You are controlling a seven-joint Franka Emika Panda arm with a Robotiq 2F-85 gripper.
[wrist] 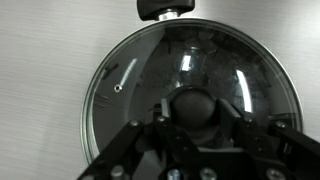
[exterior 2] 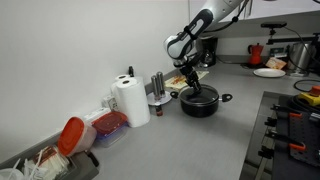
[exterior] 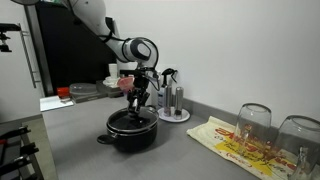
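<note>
A black pot [exterior: 131,137] with side handles stands on the grey table, its glass lid [exterior: 131,121] on top. In the wrist view the lid [wrist: 135,75] fills the middle, with a round dark knob [wrist: 194,106] at its centre. My gripper is shut on the lid knob, a finger to either side of it. From the second exterior view, the gripper [exterior 2: 196,87] reaches down to the top of the pot [exterior 2: 199,105]. Whether the lid touches the rim all round cannot be made out.
Shakers and bottles [exterior: 178,100] stand on a white plate behind the pot. A patterned cloth [exterior: 228,143] and glass jars [exterior: 252,127] lie to the right. A paper towel roll [exterior 2: 132,101] stands near the wall. Table space around the pot is clear.
</note>
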